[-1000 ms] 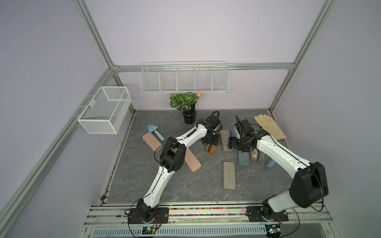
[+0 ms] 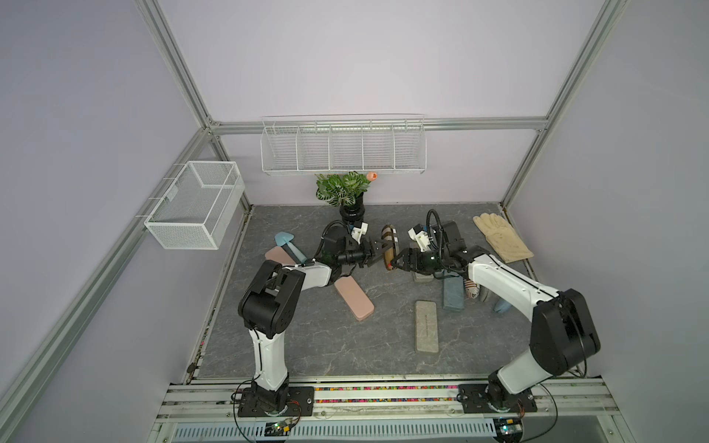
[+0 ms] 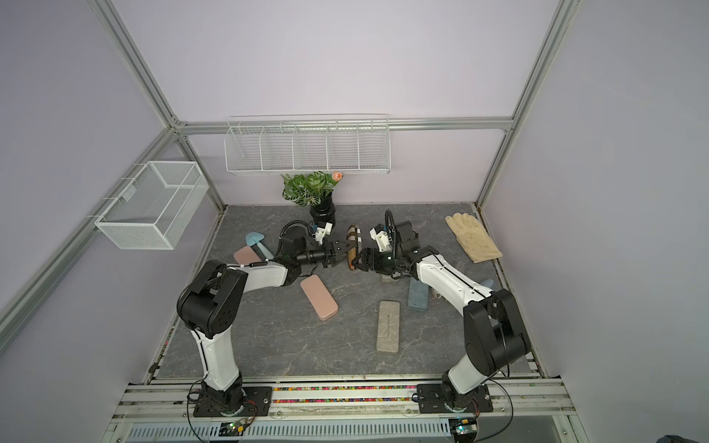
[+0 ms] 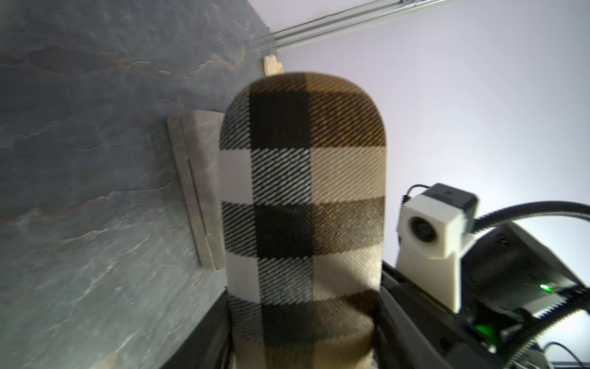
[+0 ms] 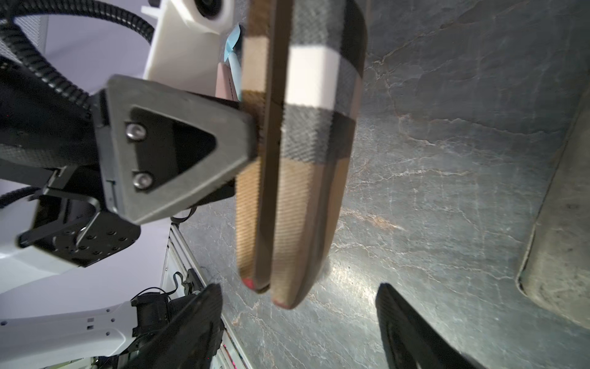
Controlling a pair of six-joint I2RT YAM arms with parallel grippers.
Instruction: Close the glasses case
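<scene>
A plaid glasses case (image 2: 390, 240) is held upright between the arms at the middle of the table, with my left gripper (image 2: 375, 249) shut on it. The left wrist view shows its checked face (image 4: 301, 184) up close. In the right wrist view its two long parts (image 5: 310, 153) lie side by side with a narrow dark gap between them; whether it is fully closed I cannot tell. My right gripper stands open, facing the case's end, its fingertips on either side just beyond it and nothing held.
Pink cases (image 2: 354, 297), a grey case (image 2: 427, 327) and a blue case (image 2: 452, 293) lie around. A black vase with a plant (image 2: 352, 214) stands behind, a glove (image 2: 502, 236) at back right. The front left of the table is clear.
My left gripper has moved left and turned, raising the plaid case between the arms. My right gripper has moved left toward it.
</scene>
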